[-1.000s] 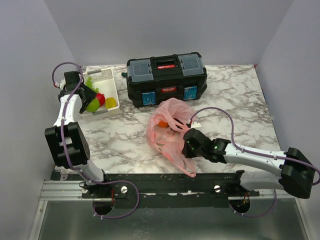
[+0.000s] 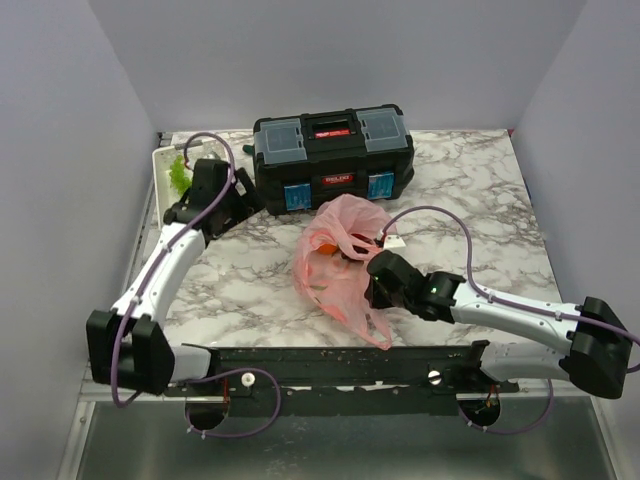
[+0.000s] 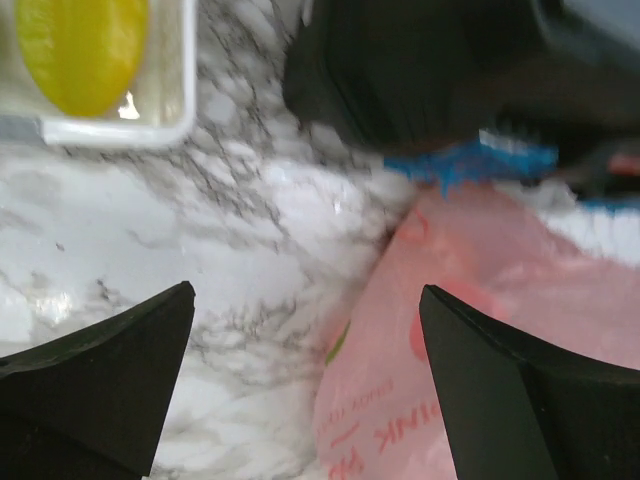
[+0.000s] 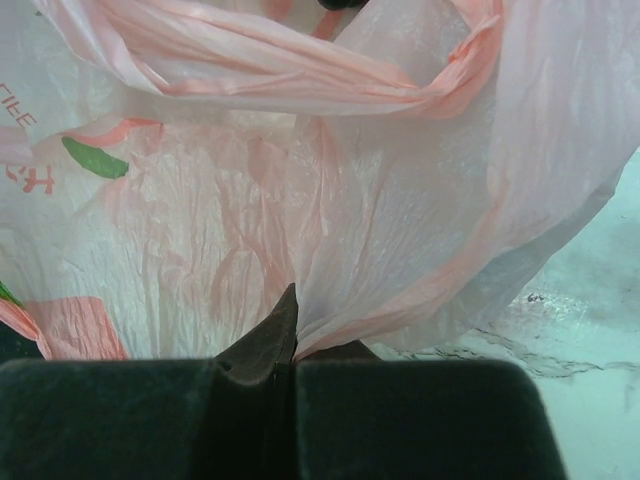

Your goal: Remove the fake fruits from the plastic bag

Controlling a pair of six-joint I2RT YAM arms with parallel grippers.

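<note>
A pink plastic bag (image 2: 335, 300) lies crumpled at the table's centre, an orange fruit (image 2: 325, 248) showing inside. My right gripper is shut on the bag's edge at its right side, the film gathered at its fingertips. My left gripper hangs above the table between the white basket and the bag, its fingers apart with nothing between them. A yellow fruit (image 3: 85, 50) lies in the white basket (image 3: 170, 125) at the back left, which the left arm partly hides from the top view.
A black toolbox (image 2: 330, 160) stands at the back centre, just behind the bag. Bare marble table (image 2: 470, 210) shows on the right and at the front left.
My left gripper has moved rightward out from over the basket toward the bag, letting go of or leaving the fruits there. The right arm and bag have barely changed.
</note>
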